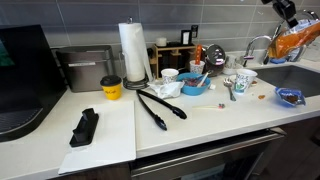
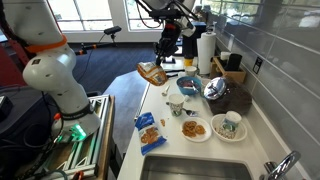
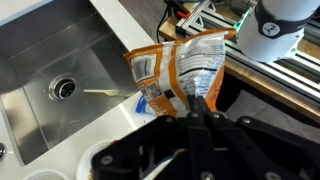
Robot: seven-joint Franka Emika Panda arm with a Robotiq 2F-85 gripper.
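Observation:
An orange and white bag (image 3: 180,70) hangs from my gripper, which is shut on its thin edge in the wrist view. The fingertips' exact grip is partly hidden by the dark gripper parts. Exterior view 1 has the bag (image 1: 295,40) at the upper right, above the sink side of the counter. From exterior view 2, the bag (image 2: 153,73) is in the air near the counter's front edge, tilted.
A blue open packet (image 2: 150,136) lies near the sink (image 2: 185,168). Plates of food (image 2: 196,131), a patterned cup (image 2: 176,104) and a blue bowl (image 1: 194,86) crowd the counter. Black tongs (image 1: 160,108) and a paper towel roll (image 1: 134,52) stand farther left in exterior view 1.

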